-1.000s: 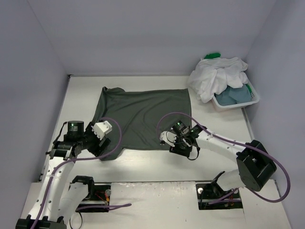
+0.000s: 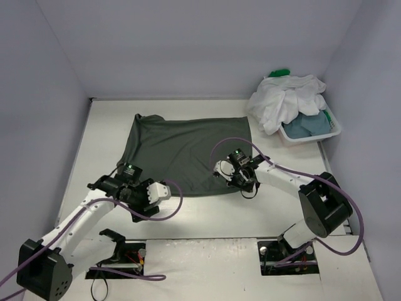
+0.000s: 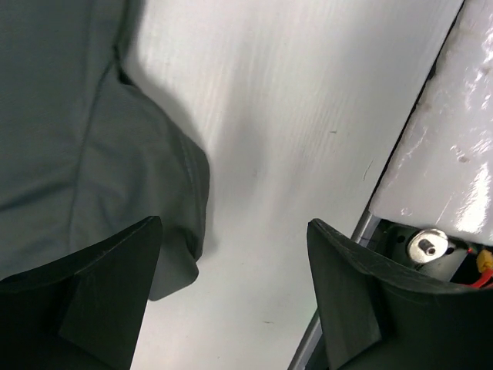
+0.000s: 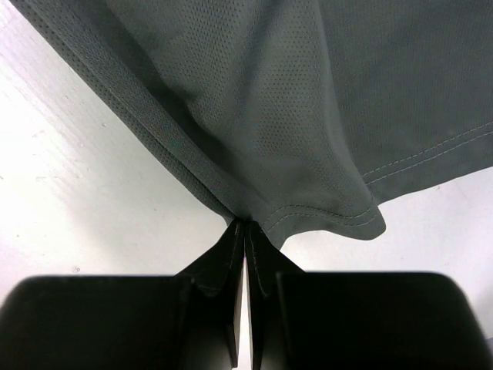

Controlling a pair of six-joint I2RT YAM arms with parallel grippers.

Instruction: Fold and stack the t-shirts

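Observation:
A dark grey-green t-shirt [image 2: 182,150] lies spread on the white table, its upper-left corner rumpled. My left gripper [image 2: 145,210] is open over the near-left of the shirt; in the left wrist view a rumpled corner of cloth [image 3: 139,177] lies beside its fingertips on bare table. My right gripper [image 2: 241,187] is at the shirt's near-right edge; in the right wrist view it is shut on a gathered bit of the hem [image 4: 239,208], with the fabric bunched at its fingertips.
A white bin [image 2: 313,139] at the back right holds crumpled white cloth [image 2: 282,100] and blue-grey cloth [image 2: 307,125]. Bare table [image 2: 106,119] shows left, right and in front of the shirt; grey walls enclose the sides and back.
My left gripper has moved right and toward the near edge over the shirt. My right gripper has shifted slightly right and up in the top view, with the shirt's near edge there moving slightly.

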